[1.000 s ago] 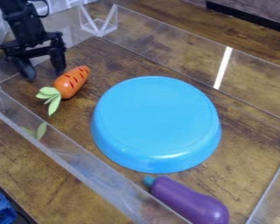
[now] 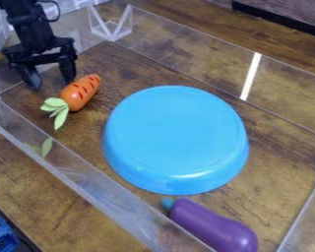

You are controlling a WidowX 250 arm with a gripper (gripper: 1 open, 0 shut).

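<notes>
My black gripper [image 2: 47,77] hangs low in the far left corner of the clear-walled enclosure, its fingers apart with nothing visible between them. Just right of it lies an orange toy carrot [image 2: 79,93] with pale green leaves. A large blue upturned dish or lid [image 2: 173,133] sits in the middle of the wooden floor. A purple toy eggplant [image 2: 213,225] lies below it, near the front right.
Clear plastic walls [image 2: 82,187] bound the area. A blue object [image 2: 0,236] sits outside at the lower left. Bare wood floor is free behind and to the right of the dish.
</notes>
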